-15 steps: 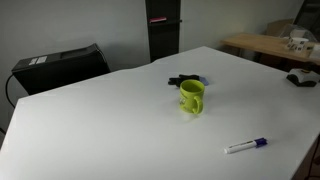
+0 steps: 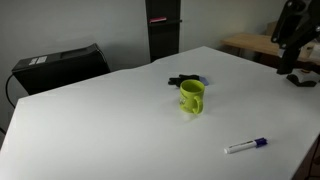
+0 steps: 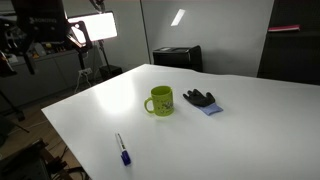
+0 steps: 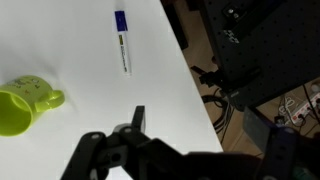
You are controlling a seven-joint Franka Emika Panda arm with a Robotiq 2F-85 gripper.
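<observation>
A lime-green mug (image 2: pixel 192 97) stands upright on the white table, its handle toward the front right in exterior view 1. Nearer that table's front right lies a white marker (image 2: pixel 246 146) with a purple-blue cap. From the wrist view, the marker (image 4: pixel 123 43) is at the upper middle and the mug (image 4: pixel 24 105) at the left edge. My gripper is open, its fingers spread wide with nothing between them. It hangs above the table's edge, apart from both objects. Exterior view 1 catches only part of the arm at the upper right.
Behind the mug lies a black glove (image 3: pixel 200 98) with a blue-grey cloth-like piece (image 3: pixel 210 109) beside it. A black case (image 2: pixel 62 70) sits at the back left in exterior view 1. Much of the white table (image 2: pixel 90 130) is bare.
Part of the dark arm has come into exterior view 1 at the upper right, where it was absent before. The mug, marker and glove have stayed in place.
</observation>
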